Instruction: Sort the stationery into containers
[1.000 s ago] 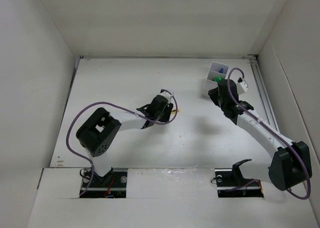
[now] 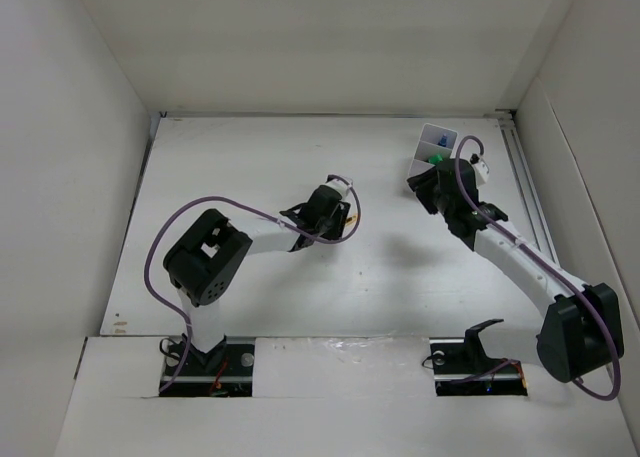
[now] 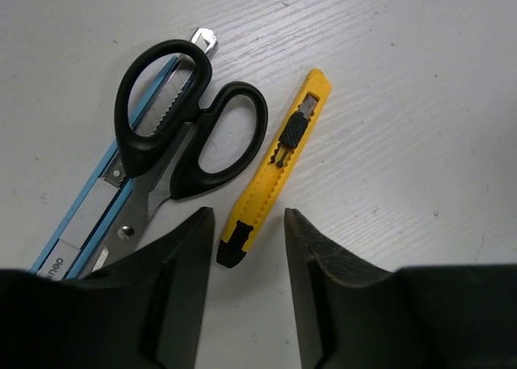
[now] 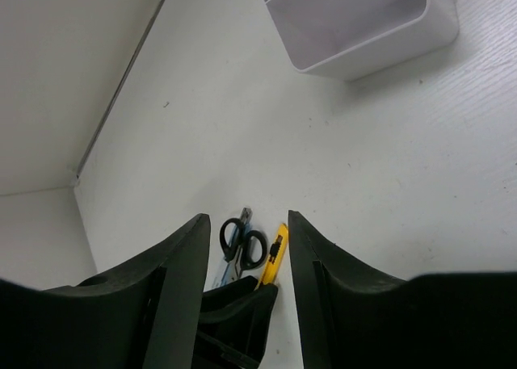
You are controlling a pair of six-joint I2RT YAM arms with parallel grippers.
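Observation:
In the left wrist view, my left gripper hangs open just over a yellow utility knife (image 3: 263, 185), whose black end sits between the fingertips. Left of it lie black-handled scissors (image 3: 200, 169) across a blue-and-silver cutter (image 3: 93, 203). My right gripper is open and empty beside the white divided container (image 4: 380, 50) at the back right, which holds blue and green items in the top view. The right wrist view also shows the scissors and knife in the distance, partly behind the left gripper.
The white table (image 2: 230, 157) is clear at the left, back and front middle. Walls border it at the back and sides.
My left gripper has shifted slightly right and up in the top view, over the items. The right gripper has moved very slightly left.

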